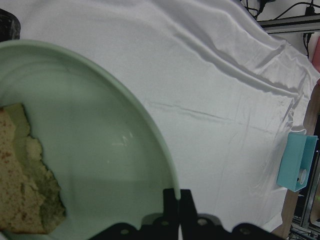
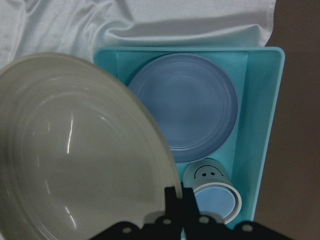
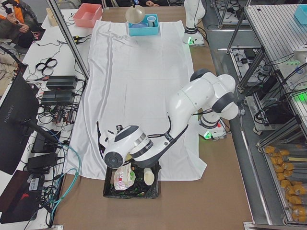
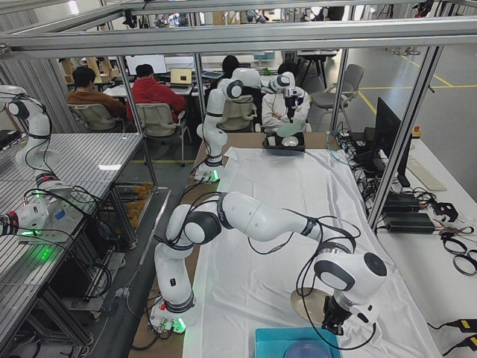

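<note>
My left gripper is shut on the rim of a pale green plate (image 1: 100, 150) that carries a piece of bread (image 1: 27, 185); it is over by the black tray (image 3: 129, 191). My right gripper is shut on the rim of a cream plate (image 2: 75, 140), held beside and partly above the turquoise bin (image 2: 260, 150). In that bin are a blue plate (image 2: 185, 105) and a smiley cup (image 2: 210, 175) with a blue inside.
A white cloth (image 3: 129, 81) covers the middle of the table, mostly clear. A pink bin (image 3: 88, 14) stands on the left side table, among cables and electronics. The black tray holds wrappers and a white item.
</note>
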